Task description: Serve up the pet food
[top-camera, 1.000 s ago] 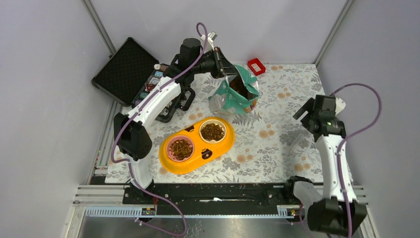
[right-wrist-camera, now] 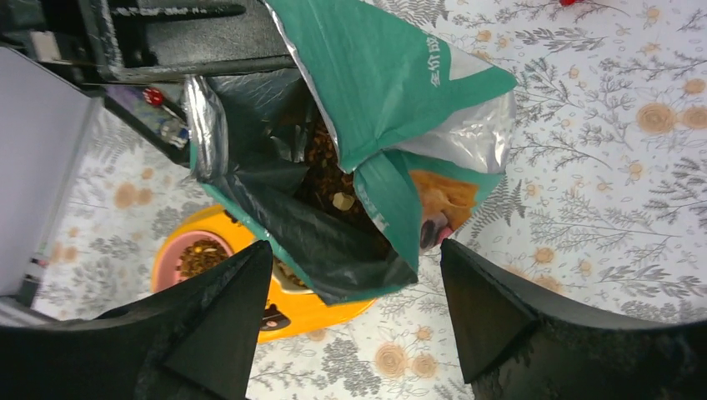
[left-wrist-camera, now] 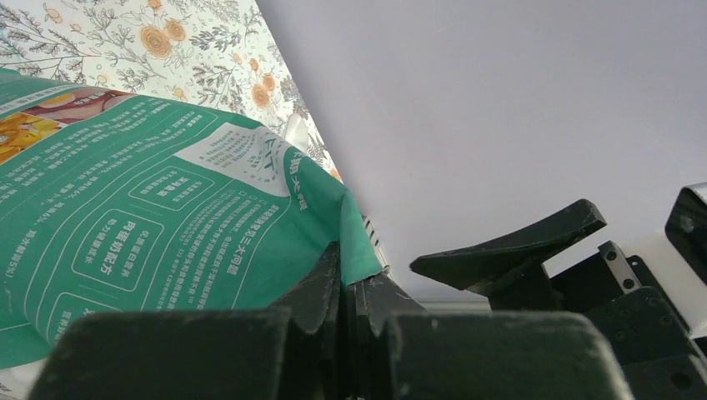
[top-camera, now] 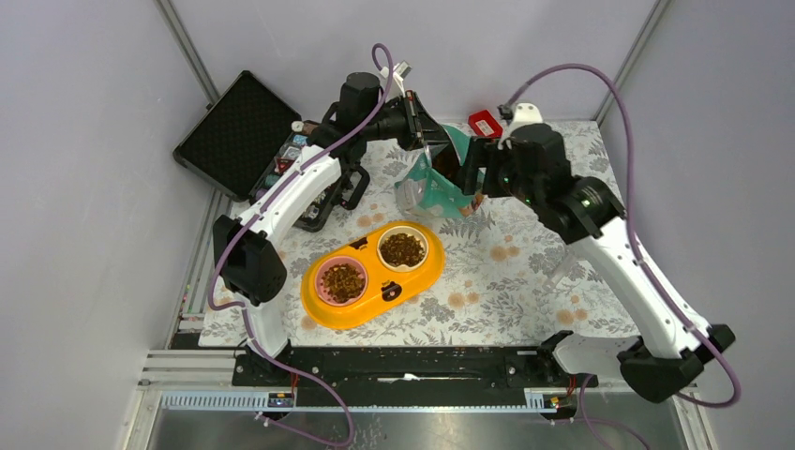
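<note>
A green food bag (top-camera: 433, 191) stands at the back middle, its mouth spread and brown kibble (right-wrist-camera: 327, 175) visible inside. My left gripper is shut on the bag's top edge. At the bag's right side, my right gripper has its fingers apart, and the bag's near rim lies ahead of them with a clear gap on either side. On the table, a yellow feeder (top-camera: 373, 294) bears a pink bowl (top-camera: 320, 283) and a white bowl (top-camera: 424, 248), both filled with brown kibble.
An open black case (top-camera: 246, 141) full of small items sits at the back left. Behind the right gripper lies a red box (top-camera: 484, 124). The floral tablecloth (top-camera: 506, 295) is bare to the feeder's right except for a small translucent object.
My right arm has swung in from the right edge of the table, bringing its gripper up to the bag. The left arm, bag and feeder look unmoved.
</note>
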